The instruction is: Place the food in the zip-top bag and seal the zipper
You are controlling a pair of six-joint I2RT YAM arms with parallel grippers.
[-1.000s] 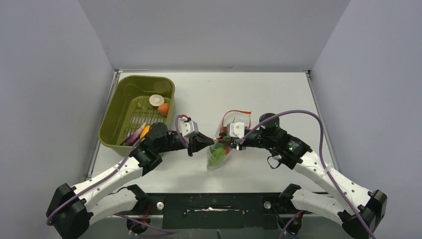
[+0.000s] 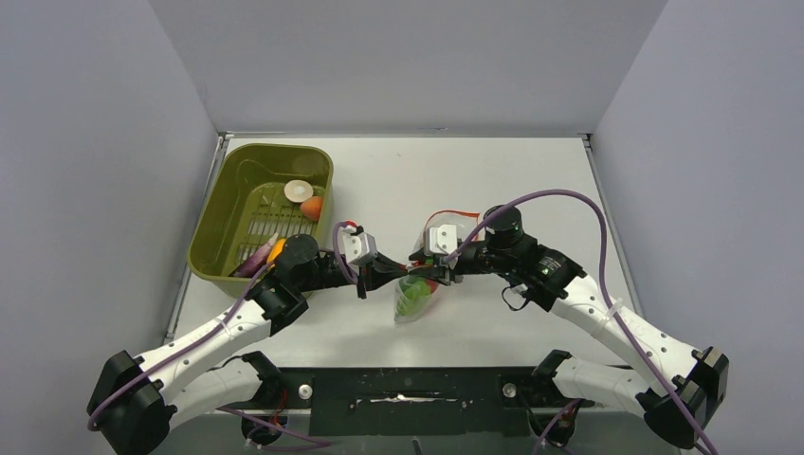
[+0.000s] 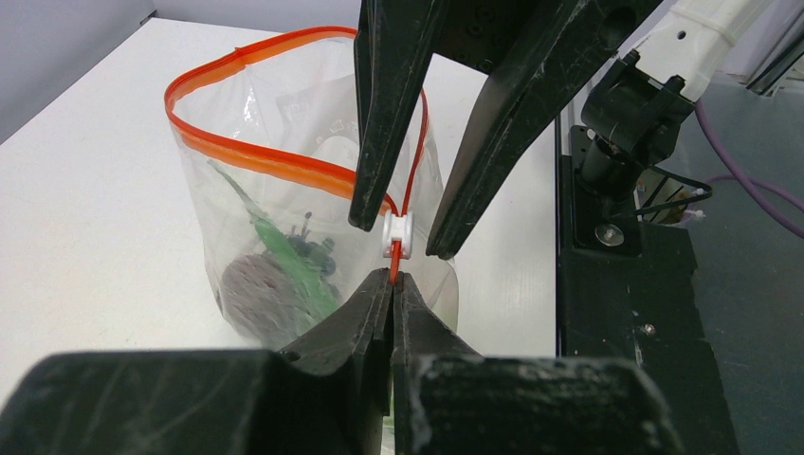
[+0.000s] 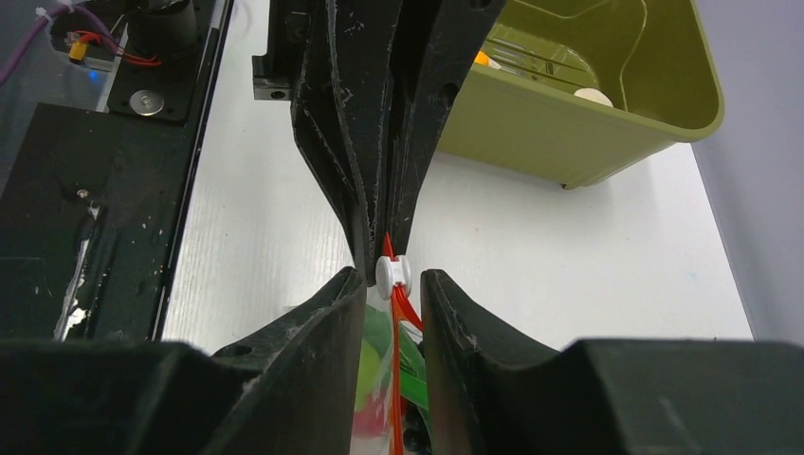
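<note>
The clear bag (image 3: 284,227) stands with food inside and its orange-red zipper (image 3: 270,163) spread wide at the top. A white slider (image 3: 398,234) sits at one end of that zipper. My left gripper is shut on the zipper's end, just beyond the slider. Around the slider, my right gripper stands part open, one finger to each side, with gaps left between its fingers and the slider. From above, the two grippers meet tip to tip over the bag (image 2: 413,301), and the right arm covers part of it.
A green basket (image 2: 327,166) holding an onion, an eggplant and other food stands at the back left, close beside the left arm. White table (image 2: 531,180) lies clear behind and to the right of the bag.
My right gripper has moved left toward the left gripper's tip, coming around the slider. The left arm and the basket have stayed in place.
</note>
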